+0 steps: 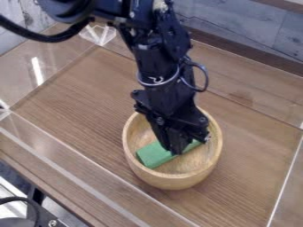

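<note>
A round light wooden bowl [180,177] sits on the wooden table in the lower middle of the camera view. Inside it lies a green block [155,156], partly covered by the black gripper [178,144], which reaches down into the bowl from above. The fingertips are at the block's upper right part; whether they are open or closed on it is unclear.
Bare wooden tabletop [71,106] spreads to the left and right of the bowl. A wooden wall [249,27] stands at the back right. Black cables loop at the lower left corner and top left.
</note>
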